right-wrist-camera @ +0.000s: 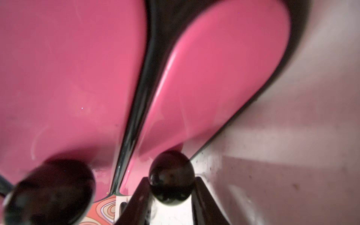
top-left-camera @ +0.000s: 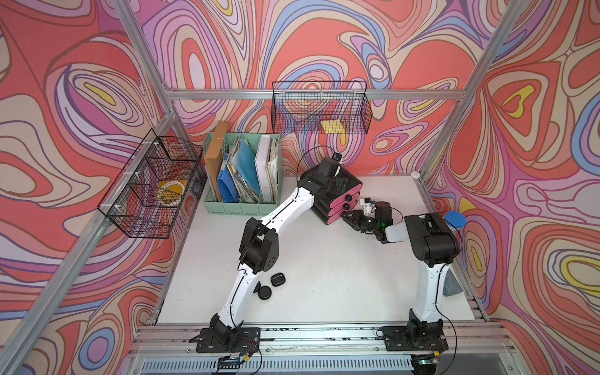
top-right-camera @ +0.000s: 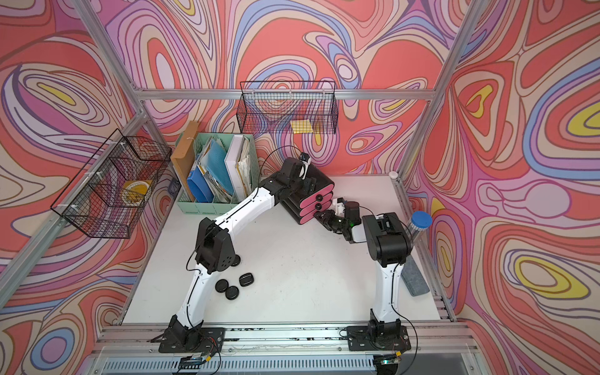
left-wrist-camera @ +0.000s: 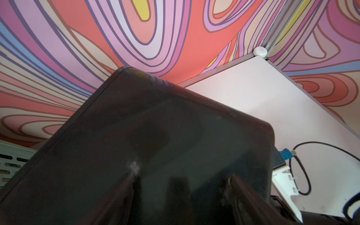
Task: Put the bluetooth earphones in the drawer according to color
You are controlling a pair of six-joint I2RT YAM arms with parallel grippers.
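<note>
A black three-tier drawer unit (top-left-camera: 325,209) with pink fronts (top-right-camera: 312,203) stands at the back centre. My left gripper is over its dark top (left-wrist-camera: 157,120), fingers blurred and apart, open. Low at the fronts, my right gripper is shut on a black round drawer knob (right-wrist-camera: 171,174); another knob (right-wrist-camera: 48,191) sits beside it. Several black earphone cases (top-right-camera: 246,279) lie on the front left of the table, partly behind the left arm in the top left view.
A green crate (top-left-camera: 212,206) of files stands left of the drawer unit. Wire baskets (top-left-camera: 147,218) hang at the left and back. The table's front middle (top-right-camera: 300,275) is clear.
</note>
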